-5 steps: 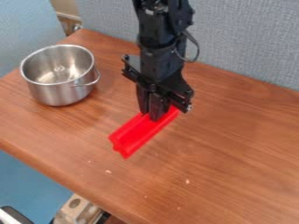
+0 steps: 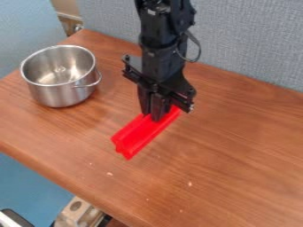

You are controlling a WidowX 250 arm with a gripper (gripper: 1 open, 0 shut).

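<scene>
My black gripper (image 2: 159, 105) reaches down over the middle of the wooden table (image 2: 225, 168), its fingertips at the upper end of a long red bar-shaped object (image 2: 138, 136), which lies slanted from lower left to upper right. The fingers partly hide that end, and I cannot tell whether they are closed on it. A shiny steel pot (image 2: 59, 89) with a handle stands at the left.
The right half and front of the table are clear. A grey padded wall (image 2: 249, 44) runs along the back. The table's left edge drops to a blue surface (image 2: 30, 195).
</scene>
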